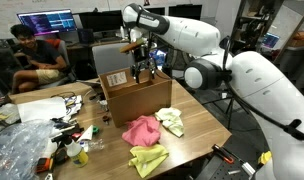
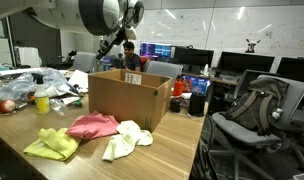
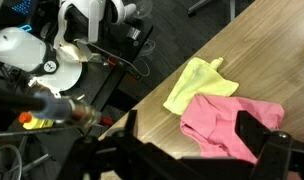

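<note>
My gripper is open, its dark fingers (image 3: 130, 132) apart with nothing held between them. In exterior view 1 the gripper (image 1: 143, 72) hangs above the open cardboard box (image 1: 142, 102). On the table in front of that box lie a crumpled pink cloth (image 1: 142, 131), a yellow cloth (image 1: 148, 160) and a pale cloth (image 1: 170, 121). The wrist view looks down on the yellow cloth (image 3: 199, 84) and the pink cloth (image 3: 221, 122). What the box (image 2: 137, 97) contains is hidden behind its walls.
To the box's left, clear plastic wrap (image 1: 22, 145), a yellow-labelled bottle (image 1: 77, 154) and several small items clutter the table. Bare tabletop (image 1: 197, 140) lies right of the cloths. A person (image 1: 37, 58) sits behind the table; an office chair (image 2: 254, 130) stands beside it.
</note>
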